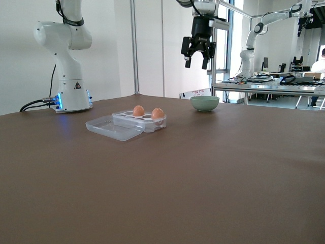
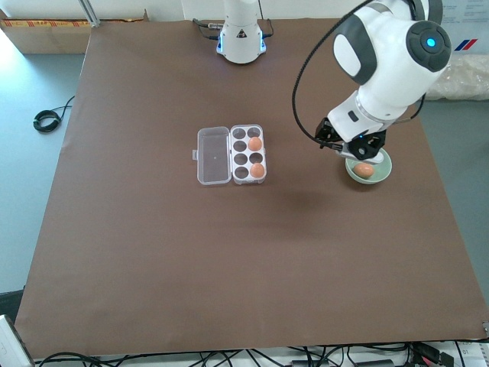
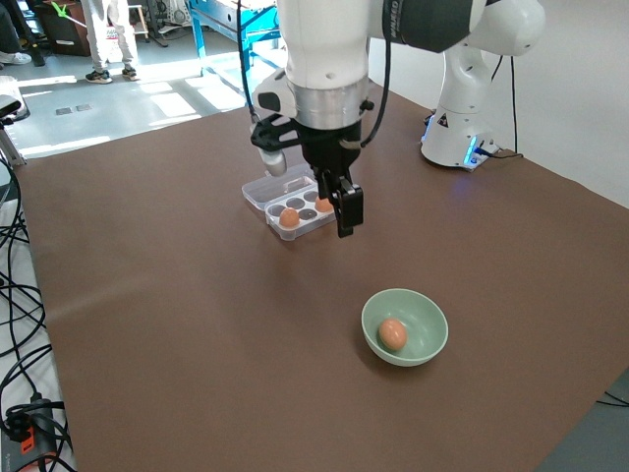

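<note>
A clear egg carton with its lid folded open lies on the brown table, two eggs in its cups. To its right a green bowl holds one egg. My black gripper hangs above the table near the bowl, in front of and higher than it in the top view; its fingers appear apart there, with nothing visible between them. In the left view the wrist hides much of it.
My own arm stands at the back edge with cables at its base. The table is otherwise clear.
</note>
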